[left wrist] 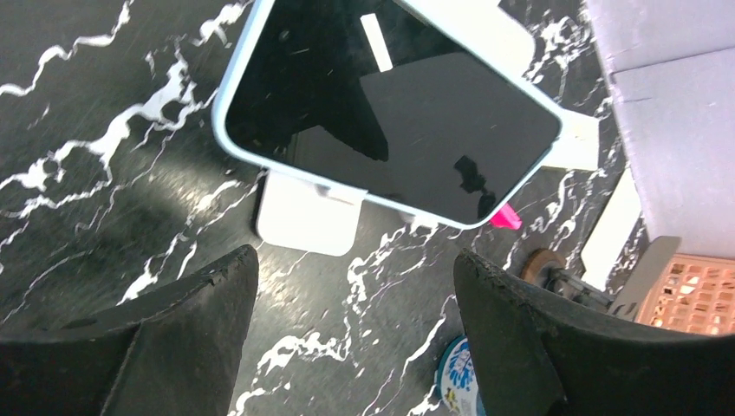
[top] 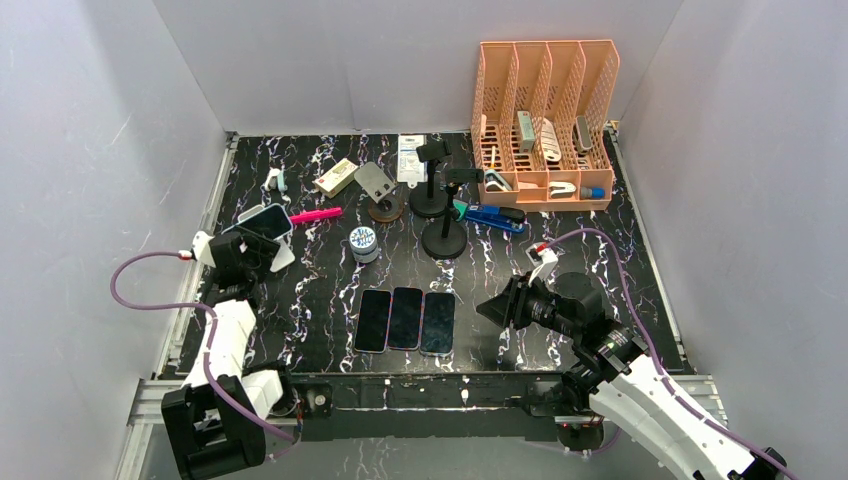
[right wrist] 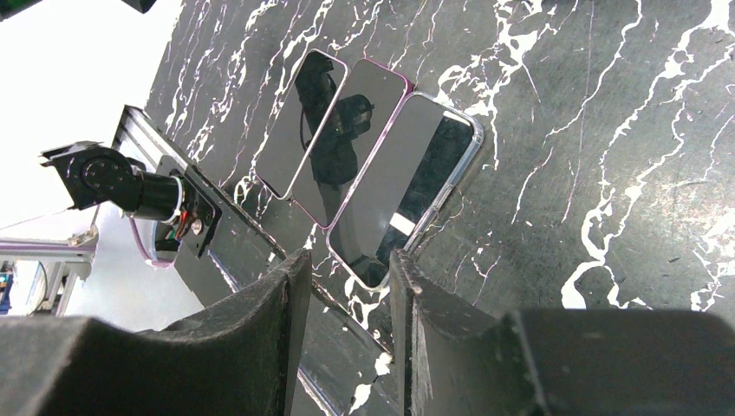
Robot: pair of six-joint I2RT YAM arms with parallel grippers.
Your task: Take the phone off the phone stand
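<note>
A phone point(left wrist: 390, 121) with a pale case rests on a white phone stand point(left wrist: 308, 221) at the table's left side point(top: 268, 218). My left gripper point(top: 256, 250) is over the front of the stand; in the left wrist view its fingers are wide apart below the phone, with nothing between them. My right gripper is at the front right of the table point(top: 500, 310), fingers a short way apart and empty, beside three flat phones point(top: 405, 320).
A white jar point(top: 363, 245), pink marker point(top: 315, 214), small box point(top: 335, 178), grey stand point(top: 376, 185) and two black stands point(top: 443, 237) occupy the middle and back. An orange organiser point(top: 545, 80) stands back right. The front left table is fairly clear.
</note>
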